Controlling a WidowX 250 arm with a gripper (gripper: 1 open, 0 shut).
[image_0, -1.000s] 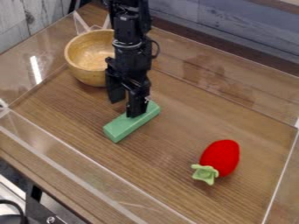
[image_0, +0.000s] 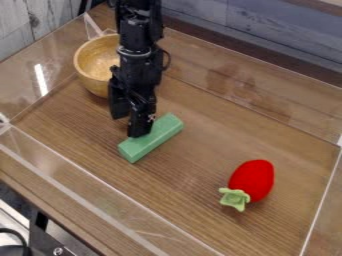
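Note:
My gripper (image_0: 128, 115) hangs over the left end of the table's middle, open, its dark fingers just above and behind a green bar (image_0: 151, 139) that lies diagonally on the wood. Whether a finger touches the bar I cannot tell. A red strawberry toy (image_0: 253, 181) with a pale green top lies at the front right. A tan bowl (image_0: 95, 60) sits behind the arm at the back left, partly hidden by it.
The wooden table (image_0: 241, 100) is clear at the back right and the front left. White walls border it at the back and left. A dark cable shows in the bottom left corner.
My gripper has moved a short way left, away from over the bar's upper right part. The bar, strawberry and bowl have not visibly moved.

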